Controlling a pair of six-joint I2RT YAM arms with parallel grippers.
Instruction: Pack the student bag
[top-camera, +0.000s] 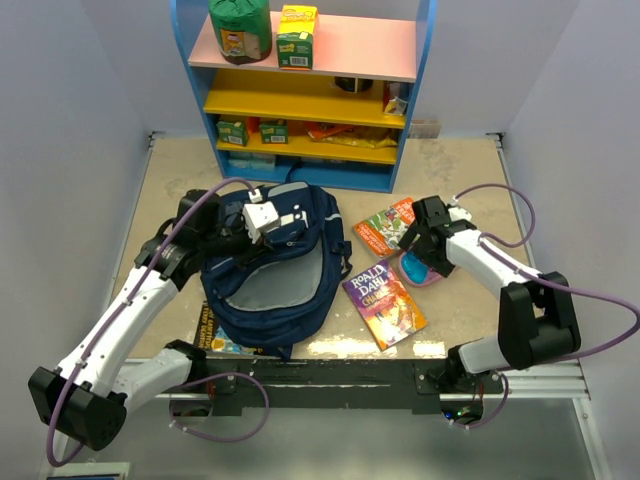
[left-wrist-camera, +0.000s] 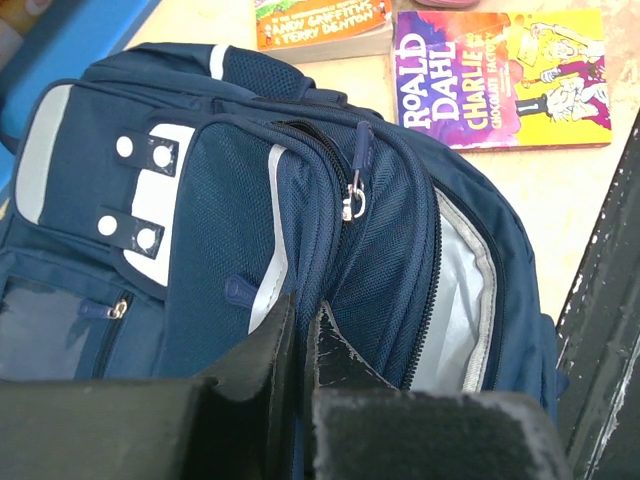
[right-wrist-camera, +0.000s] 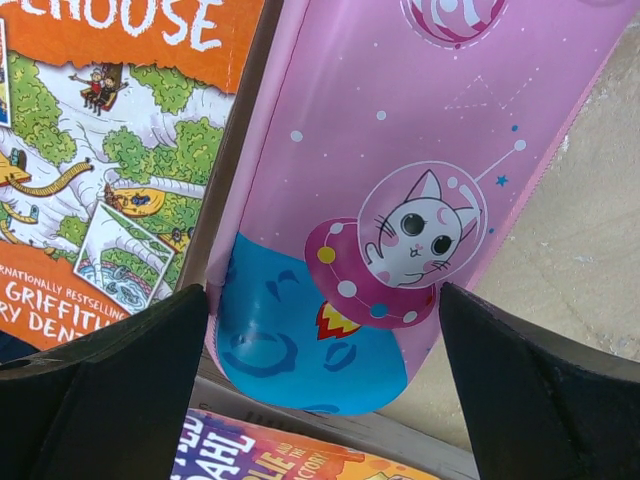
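The navy bag (top-camera: 305, 310) lies on the table with its main compartment gaping, pale lining showing. My left gripper is shut on the bag's fabric (left-wrist-camera: 325, 215) at the opening's upper edge. A pink pencil case (right-wrist-camera: 330, 180) with a cat and a blue end lies flat beside the books. Over it, my right gripper stands open, one finger (right-wrist-camera: 165, 345) to either side of the case's blue end. Whether the fingers touch it, I cannot tell. An orange-covered book (top-camera: 384, 228) and a Roald Dahl book (top-camera: 385, 303) lie right of the bag.
Another book (top-camera: 225, 335) is partly under the bag's lower left. Behind stands a shelf (top-camera: 300, 97) with boxes and packets. Table to the right of the pencil case is bare. A dark front edge (top-camera: 320, 372) bounds the table.
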